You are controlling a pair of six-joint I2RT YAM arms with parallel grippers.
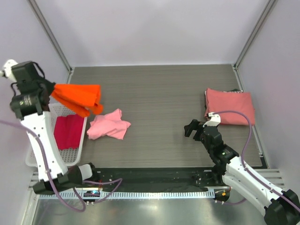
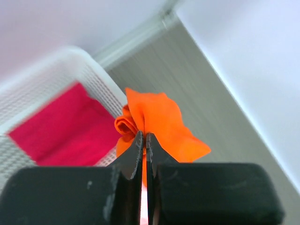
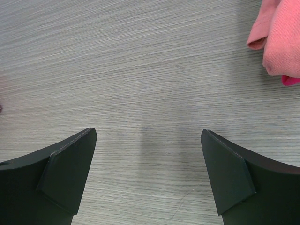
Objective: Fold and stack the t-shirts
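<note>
An orange t-shirt (image 1: 80, 97) hangs in the air above the white basket, pinched by my left gripper, which is shut on its cloth. The shirt's loose part swings toward the table side. A crumpled pink t-shirt (image 1: 108, 125) lies on the table beside the basket. At the right, a salmon t-shirt (image 1: 229, 107) lies folded flat on top of a stack; a bright pink edge (image 3: 291, 80) peeks from under it. My right gripper stands open over bare table, left of that stack, holding nothing.
The white basket (image 1: 73, 158) at the left wall has a dark red cloth (image 1: 69, 131) inside. Bare table (image 1: 154, 112) stretches between the pink shirt and the stack. Walls close in both sides and the back.
</note>
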